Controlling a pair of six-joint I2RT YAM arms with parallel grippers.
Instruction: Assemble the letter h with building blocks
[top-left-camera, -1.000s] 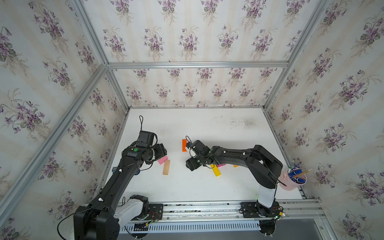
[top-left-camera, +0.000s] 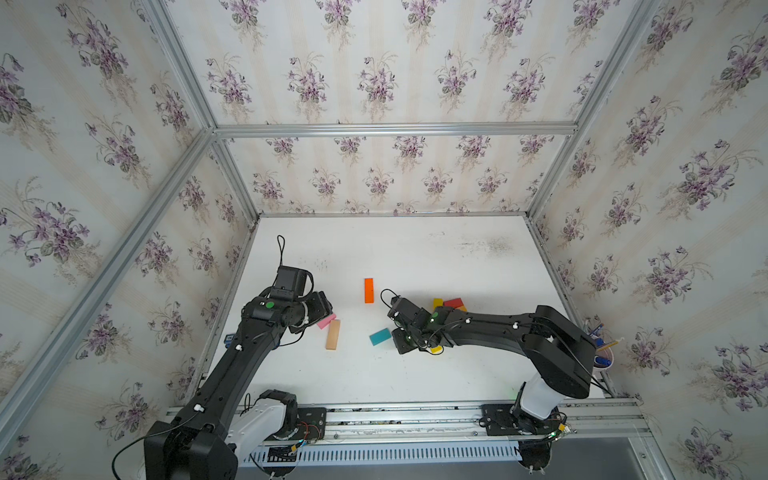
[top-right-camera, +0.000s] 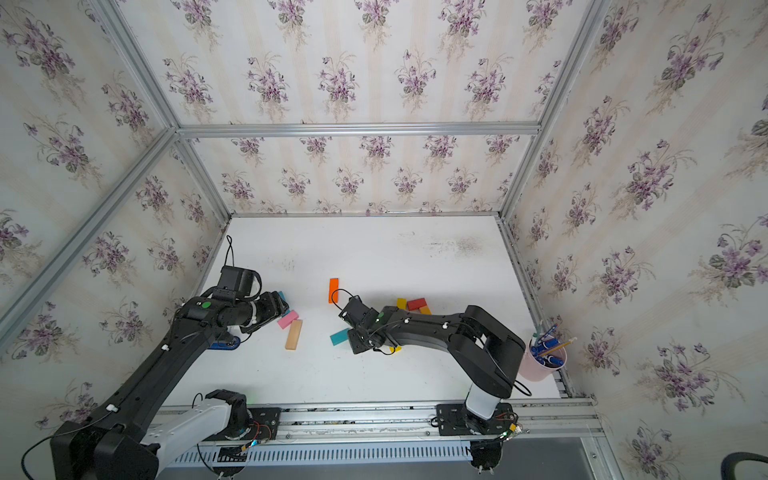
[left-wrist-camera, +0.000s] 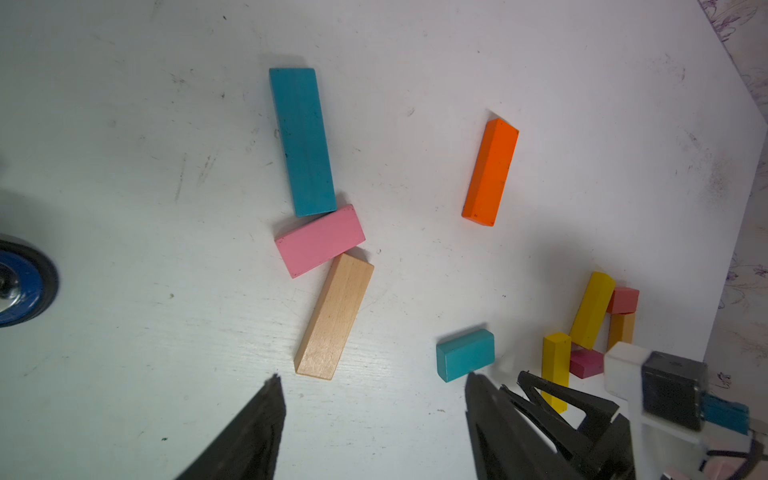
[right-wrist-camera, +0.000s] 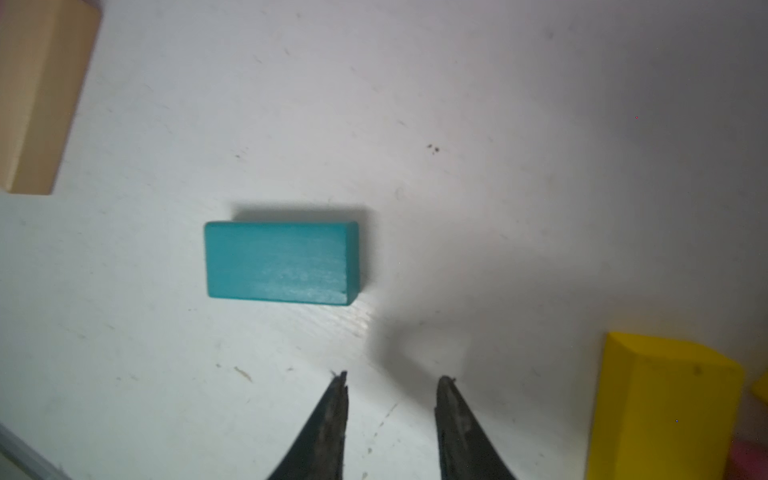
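Observation:
In the left wrist view, a long blue block (left-wrist-camera: 304, 144), a pink block (left-wrist-camera: 320, 240) and a wooden block (left-wrist-camera: 334, 316) form a bent chain, end to end. An orange block (left-wrist-camera: 490, 172) lies alone farther right. A short teal block (right-wrist-camera: 280, 261) rests flat on the table, ahead of my right gripper, whose fingers stand a little apart with only bare table showing between them. My left gripper is open above the table, nothing between its fingers, near the wooden block.
Yellow (left-wrist-camera: 592, 308), red (left-wrist-camera: 622, 301), magenta (left-wrist-camera: 586, 362) and light-orange (left-wrist-camera: 621, 328) blocks cluster at the right, partly behind my right arm. A pink cup of pens (top-right-camera: 544, 361) stands at the right edge. A round blue object (left-wrist-camera: 16, 280) lies far left. The table's back is clear.
My right gripper has moved right and toward the front, uncovering the teal block. The left arm has barely shifted. The visible blocks stay where they were.

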